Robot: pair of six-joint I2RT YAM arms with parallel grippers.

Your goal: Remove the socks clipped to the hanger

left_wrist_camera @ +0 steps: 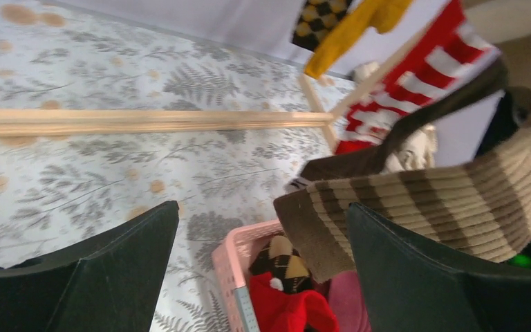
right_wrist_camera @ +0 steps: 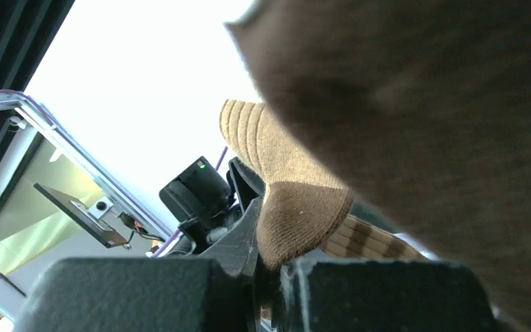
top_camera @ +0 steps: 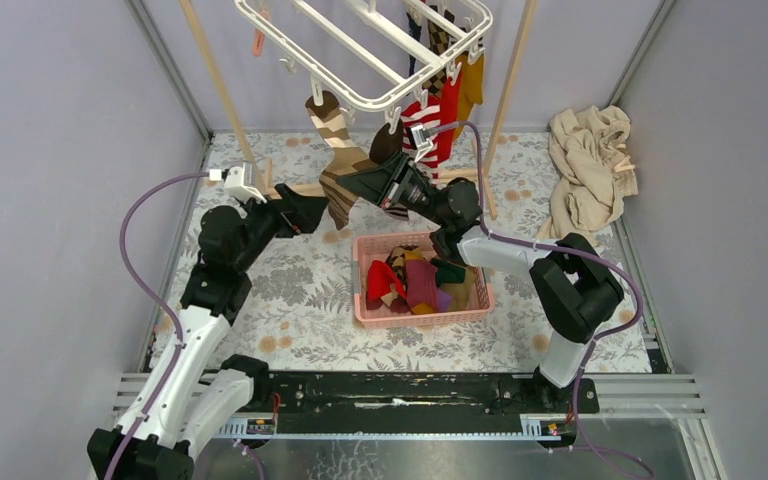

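A tan-and-brown striped sock [top_camera: 338, 128] hangs from a clip at the hanger's [top_camera: 385, 103] front left corner. My right gripper is shut on this sock, with brown knit pinched between its fingertips. To the sock's left, my left gripper [top_camera: 317, 207] is open. Nothing lies between the left fingers in the left wrist view, where the sock's lower end [left_wrist_camera: 422, 207] is partly covered by the right-hand finger [left_wrist_camera: 415, 277]; I cannot tell whether they touch. A dark brown sock [top_camera: 387, 143] hangs just right of the striped one, close to my right gripper.
Red-and-white [top_camera: 422, 118], red [top_camera: 449, 110] and mustard [top_camera: 471, 85] socks hang farther right. Below, a pink basket [top_camera: 425, 321] holds several socks. A wooden bar [left_wrist_camera: 145, 122] crosses behind; beige cloth [top_camera: 590, 170] lies far right. The table's left part is clear.
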